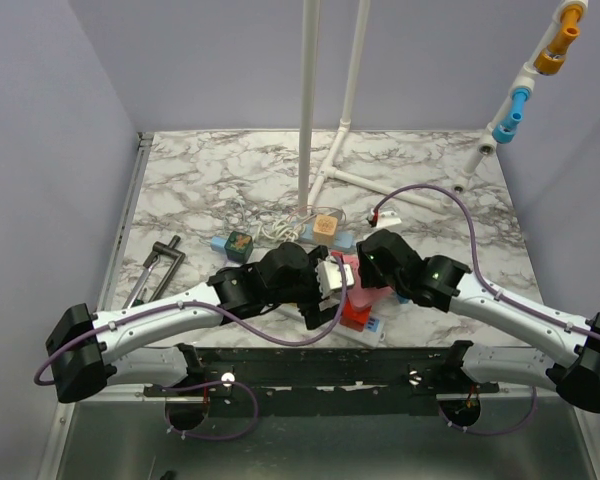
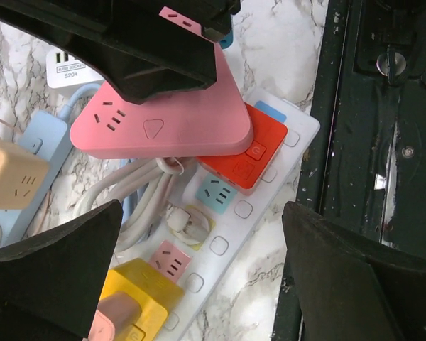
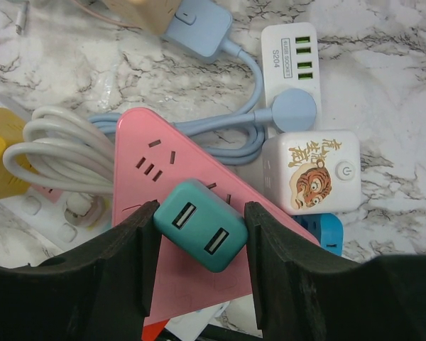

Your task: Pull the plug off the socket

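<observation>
A pink triangular socket [image 2: 153, 128] [image 3: 156, 284] is held up above other power strips. In the right wrist view my right gripper is shut on a teal plug [image 3: 199, 224] over the pink socket's face; whether it is seated cannot be told. My left gripper stands open above a white strip [image 2: 234, 227] with a red block [image 2: 263, 145], beside the pink socket, nothing between its fingers. In the left wrist view the right gripper's dark body covers part of the pink socket.
A tiger-print cube [image 3: 312, 181], a USB strip [image 3: 290, 50], a wooden cube [image 1: 325, 228], a yellow block [image 2: 145, 288] and coiled cables crowd around. White pipes [image 1: 308, 100] rise behind; a metal clamp [image 1: 150, 270] lies at the left.
</observation>
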